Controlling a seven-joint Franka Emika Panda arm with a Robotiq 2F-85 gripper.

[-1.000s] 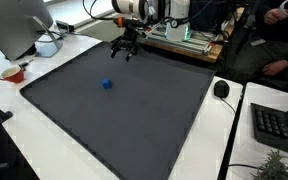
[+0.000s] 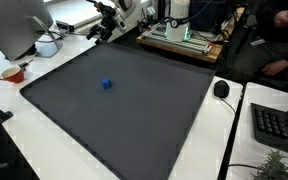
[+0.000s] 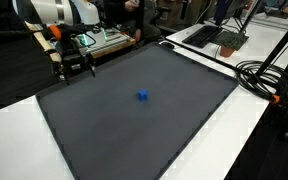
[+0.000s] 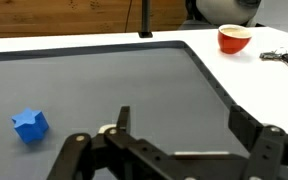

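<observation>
A small blue block [image 2: 106, 84] rests alone on the dark grey board [image 2: 134, 120]; it also shows as a blue block [image 3: 142, 95] in the second exterior view. Seen from the wrist, the star-shaped face of the blue block [image 4: 30, 125] is at the left, outside my fingers. My gripper is open, its two fingers wide apart with only bare board visible between them. At the board's far edge in the first exterior view is the gripper [image 2: 102, 36], well away from the block.
A red cup [image 4: 234, 39] stands on the white table beyond the board, with keys [image 4: 281, 58] near it. A black mouse [image 2: 221, 89] and keyboard [image 2: 278, 130] lie to the right in the first exterior view. Most of the board is clear.
In the first exterior view my gripper has moved left along the board's far edge. The blue block has stayed where it was.
</observation>
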